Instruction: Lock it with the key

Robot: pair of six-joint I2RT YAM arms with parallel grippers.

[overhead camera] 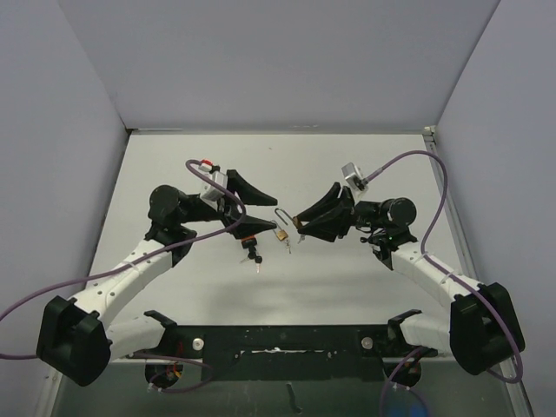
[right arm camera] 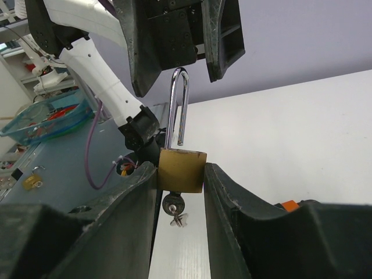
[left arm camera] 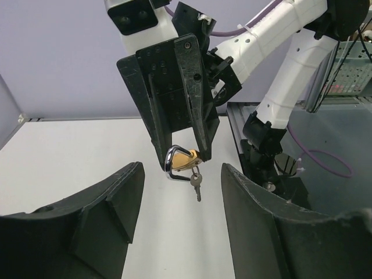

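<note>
My right gripper [overhead camera: 300, 221] is shut on a brass padlock [right arm camera: 181, 171], held in the air with its long shackle [right arm camera: 173, 104] pointing up in the right wrist view and keys [right arm camera: 177, 220] hanging below. My left gripper [overhead camera: 268, 215] stands open just left of it, fingers either side of the shackle's line but apart from it, nothing between them; in the left wrist view the padlock [left arm camera: 186, 160] appears ahead between the fingertips. On the table below, a second brass padlock [overhead camera: 281, 234] with a key lies partly hidden, and an orange-and-black padlock [overhead camera: 248, 241] with keys lies to its left.
The white table [overhead camera: 287, 295] is otherwise clear at the back and front. Grey walls surround it on the sides and back. A dark slotted strip [overhead camera: 278, 339] runs along the front edge between the arm bases.
</note>
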